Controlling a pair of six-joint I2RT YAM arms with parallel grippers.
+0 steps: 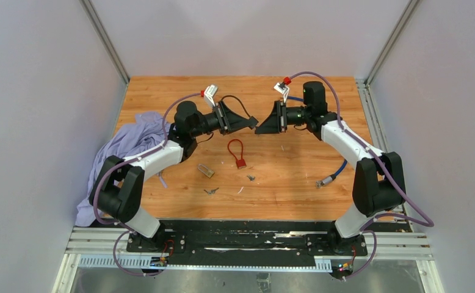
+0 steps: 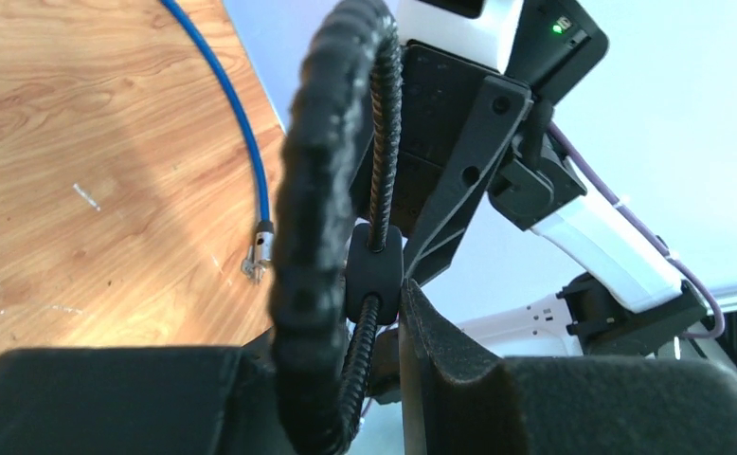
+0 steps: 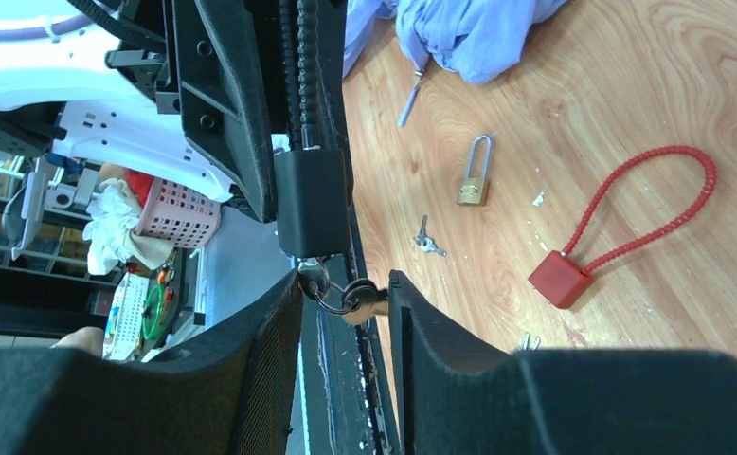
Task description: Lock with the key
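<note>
My left gripper (image 1: pixel 247 122) is shut on a black cable lock, whose block body shows upright in the right wrist view (image 3: pixel 311 199) with its braided cable above. A key ring with keys (image 3: pixel 350 299) hangs at the underside of that body; whether a key is inside the keyhole is unclear. My right gripper (image 1: pixel 258 129) faces it from the right, its fingertips just below the lock body at the keys, standing open with a gap between the fingers.
On the wooden table (image 1: pixel 290 195) lie a red cable lock (image 1: pixel 240 163), a brass padlock (image 1: pixel 206 171), loose keys (image 1: pixel 211 191), a blue cable with a metal end (image 1: pixel 325 180) and, at the left, a blue cloth (image 1: pixel 119 146). The front middle is mostly clear.
</note>
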